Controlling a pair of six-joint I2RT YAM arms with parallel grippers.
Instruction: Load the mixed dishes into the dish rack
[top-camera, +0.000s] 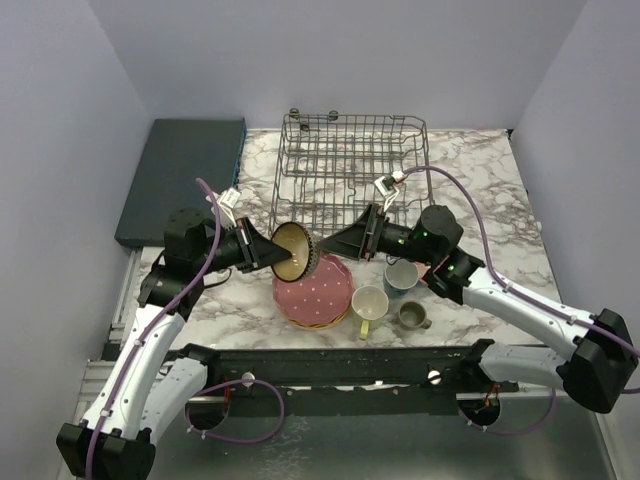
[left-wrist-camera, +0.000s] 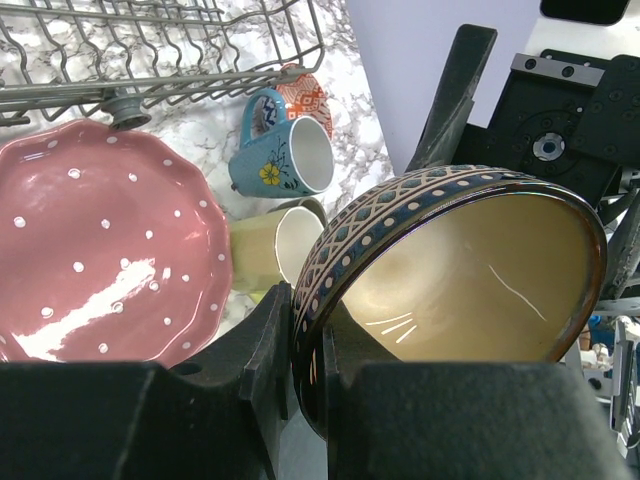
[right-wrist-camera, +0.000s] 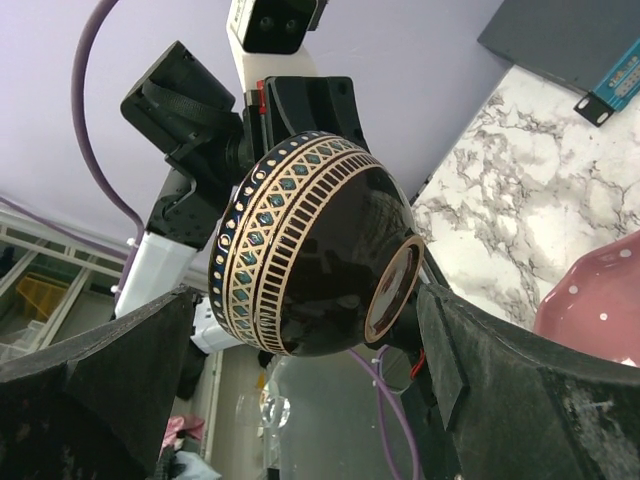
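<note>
A patterned bowl (top-camera: 295, 252), cream inside and dark outside with a banded rim, is held on edge above the pink plate (top-camera: 315, 293). My left gripper is shut on its rim. In the right wrist view the bowl's dark underside and foot ring (right-wrist-camera: 393, 290) face me. My right gripper is open, its fingers spread on either side of the bowl's view, just right of it from above; whether they touch it cannot be told. The wire dish rack (top-camera: 350, 165) stands empty behind.
On the marble counter sit a yellow-green mug (top-camera: 369, 303), a blue flowered mug (left-wrist-camera: 283, 158), an orange patterned mug (left-wrist-camera: 305, 100) and a grey mug (top-camera: 412, 315). A dark flat panel (top-camera: 185, 180) lies at back left. Free counter (top-camera: 490, 190) lies right of the rack.
</note>
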